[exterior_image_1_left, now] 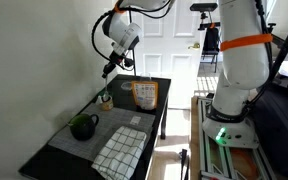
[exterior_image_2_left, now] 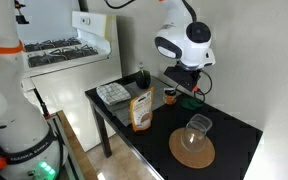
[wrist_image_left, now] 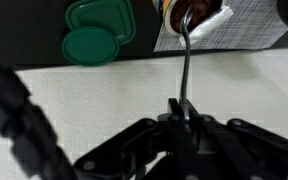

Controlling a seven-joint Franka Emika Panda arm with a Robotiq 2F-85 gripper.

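Note:
A dark, thin spoon (wrist_image_left: 185,70) hangs from my gripper, which is shut on its handle. In the wrist view its lower end reaches the opening of a cup (wrist_image_left: 168,5) with reddish-brown contents; whether it touches them I cannot tell. From the first exterior view, my gripper (exterior_image_1_left: 107,72) is above the cup (exterior_image_1_left: 105,103), with the spoon (exterior_image_1_left: 106,89) running down toward it. The second exterior view shows the orange cup (exterior_image_2_left: 170,97) below the arm. Beside it are a green container (exterior_image_2_left: 192,103) and, in the wrist view, a round green lid (wrist_image_left: 90,46).
An orange-and-white bag (exterior_image_2_left: 141,110) stands at the table's front. A clear jar (exterior_image_2_left: 198,126) rests on a round brown board (exterior_image_2_left: 191,151). Nearer the first exterior camera are a dark pot (exterior_image_1_left: 82,127) and a white checked cloth (exterior_image_1_left: 119,155). A wall runs behind the table.

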